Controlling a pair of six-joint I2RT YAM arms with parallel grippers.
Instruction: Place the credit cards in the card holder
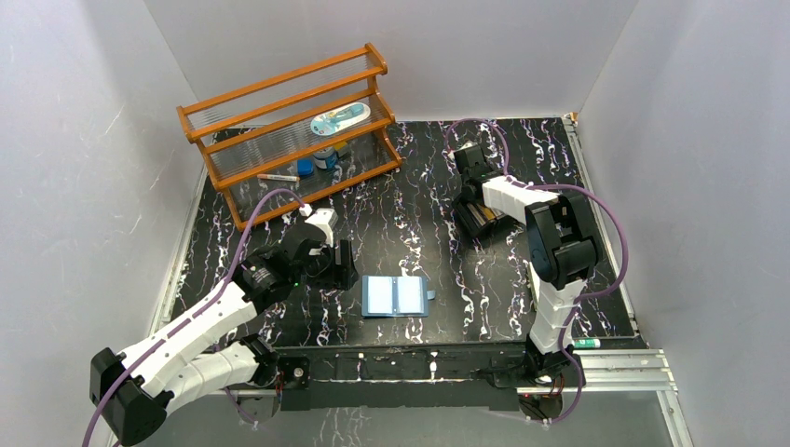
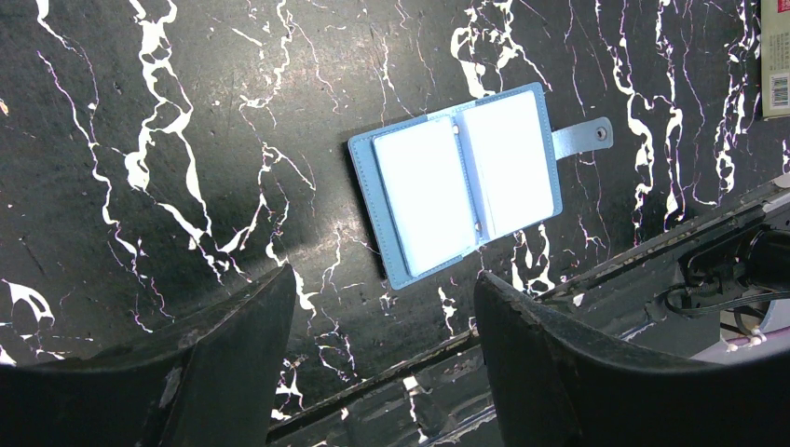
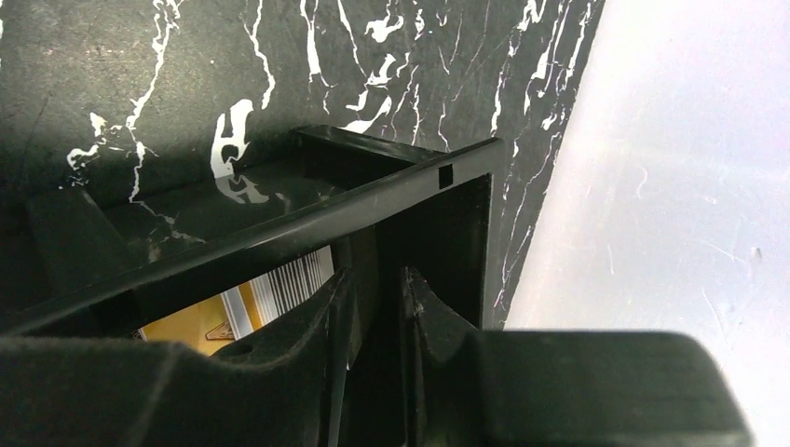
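The card holder (image 1: 395, 295) (image 2: 424, 200), light blue, lies open on the black marbled table with clear sleeves showing. My left gripper (image 1: 343, 264) hangs just left of it, open and empty. At the back right a black tray or box (image 1: 472, 220) (image 3: 456, 242) sits under my right gripper. A yellow item with barcode-like stripes (image 3: 196, 321) lies inside it. The right gripper's fingers are part open, down at the box beside the cards; whether anything is between them is not visible.
A wooden shelf rack (image 1: 279, 74) with small items stands at back left. A beige packet (image 2: 775, 56) lies near the right edge. The table's centre is clear; walls enclose the sides and back.
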